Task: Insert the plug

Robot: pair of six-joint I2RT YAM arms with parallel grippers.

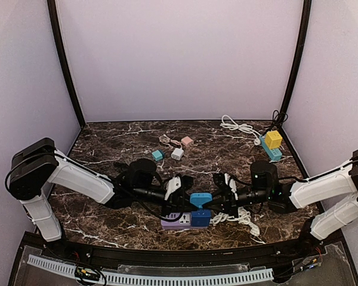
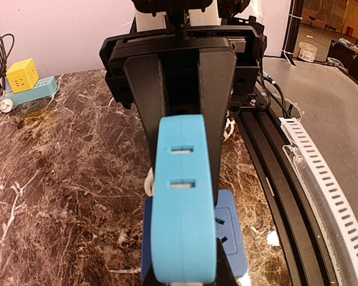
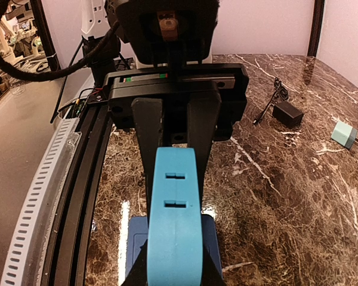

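Both grippers meet at the front middle on a light blue plug [image 1: 201,198] with two slots in its top, seen as [image 2: 182,220] in the left wrist view and in the right. My left gripper [image 1: 192,204] is shut on it from the left, my right gripper [image 1: 209,204] from the right. Directly beneath is a dark blue socket cube [image 1: 200,220], beside a lilac power strip [image 1: 176,223]. Whether the plug's pins are in the cube is hidden.
A yellow cube [image 1: 273,139] on a blue strip [image 1: 274,153] and white cables stand at the back right. Small blocks [image 1: 157,155] lie at the back middle. White cable [image 1: 244,229] lies right of the cube. The front rail borders the table close by.
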